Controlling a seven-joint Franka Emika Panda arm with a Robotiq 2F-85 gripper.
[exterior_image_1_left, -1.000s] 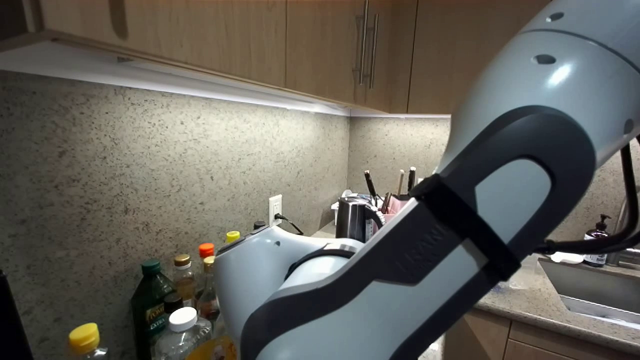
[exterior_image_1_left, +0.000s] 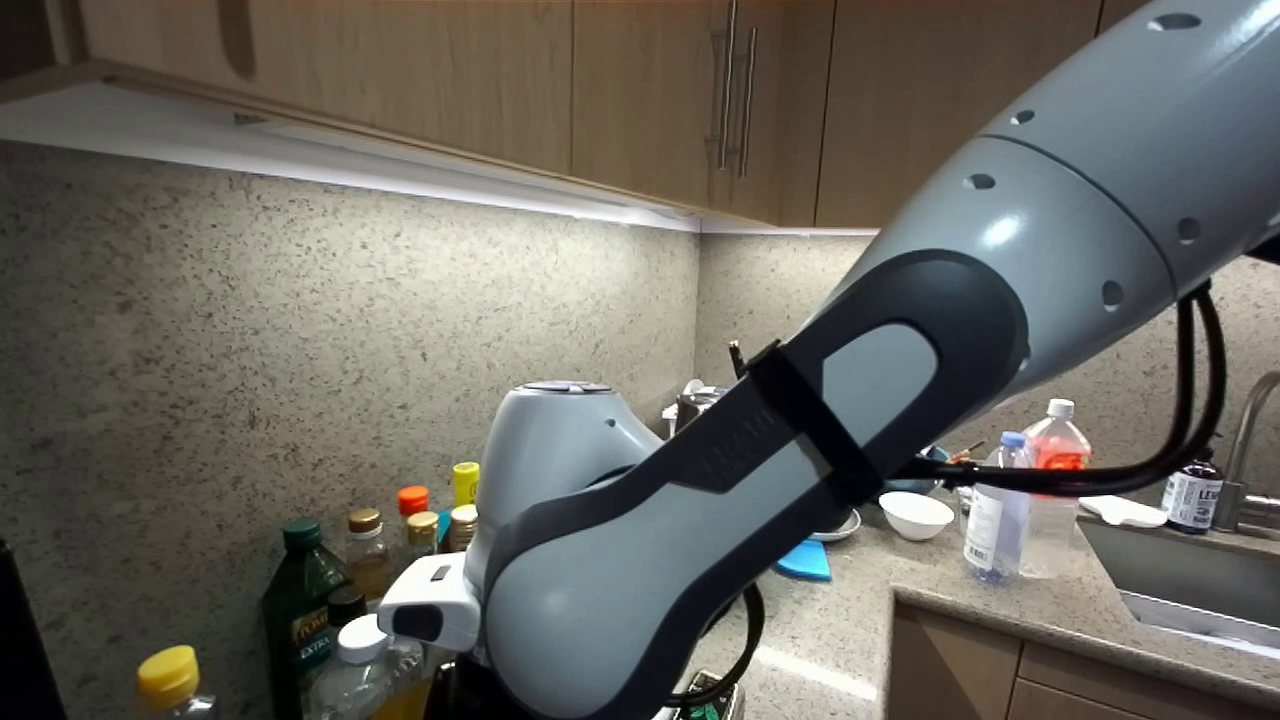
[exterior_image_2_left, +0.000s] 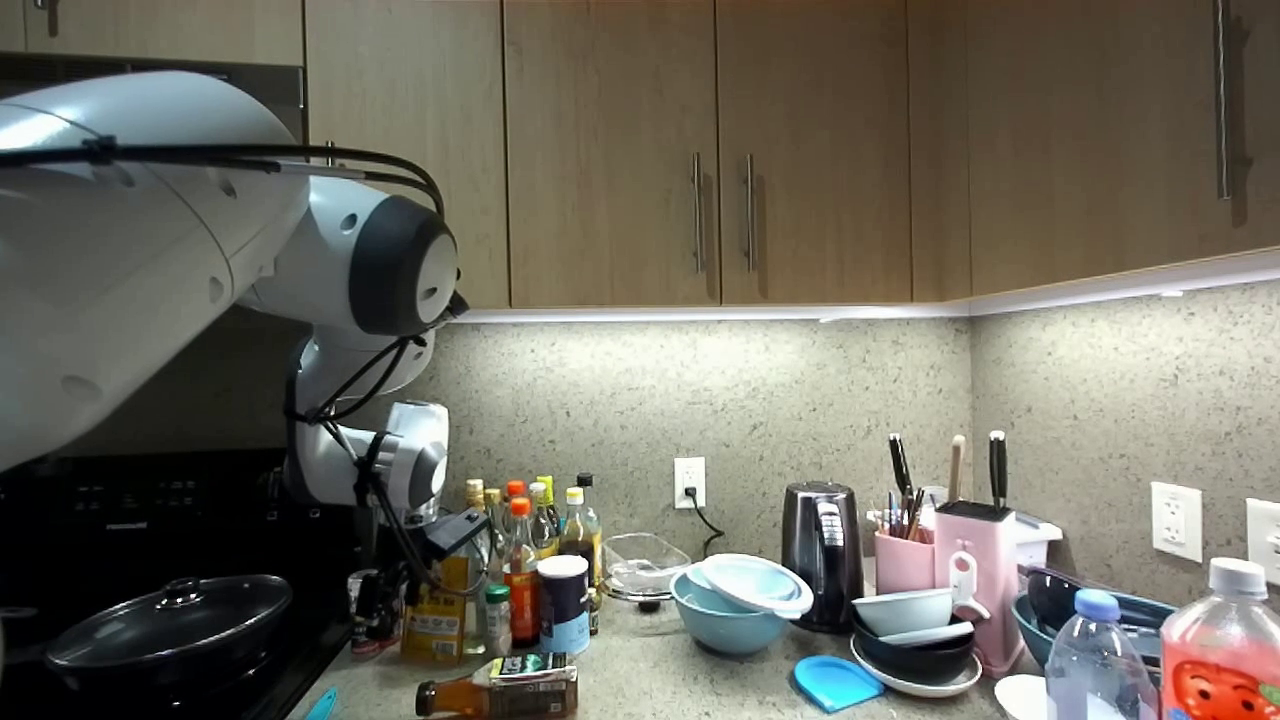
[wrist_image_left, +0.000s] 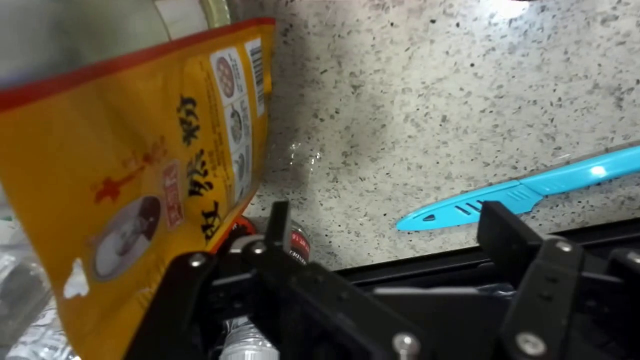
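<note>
My gripper is open, its two black fingers wide apart with counter, the dark stove edge and the tip of a turquoise knife showing between them. In the wrist view a yellow food pouch (wrist_image_left: 150, 156) with a red top edge stands close beside the left finger. To the right, a turquoise knife or sheath (wrist_image_left: 480, 204) lies flat on the speckled counter, beyond the right fingertip. A small dark bottle with a red label (wrist_image_left: 300, 240) shows partly behind the left finger. Exterior view 2 has the gripper (exterior_image_2_left: 381, 612) low beside the pouch (exterior_image_2_left: 434, 618); in exterior view 1 its fingers are out of sight.
Several sauce bottles (exterior_image_2_left: 523, 576) crowd the back wall, with a blue-and-white canister (exterior_image_2_left: 564, 606) in front. A brown bottle (exterior_image_2_left: 498, 694) lies on its side. The lidded pan (exterior_image_2_left: 174, 624) sits on the stove at left; bowls (exterior_image_2_left: 729, 618) and a kettle (exterior_image_2_left: 822, 558) stand right.
In exterior view 1 the arm has shifted and its wrist has turned, with the white wrist part now visible. Bowls and bottles near the sink are uncovered; the kettle and outlet are now largely hidden.
</note>
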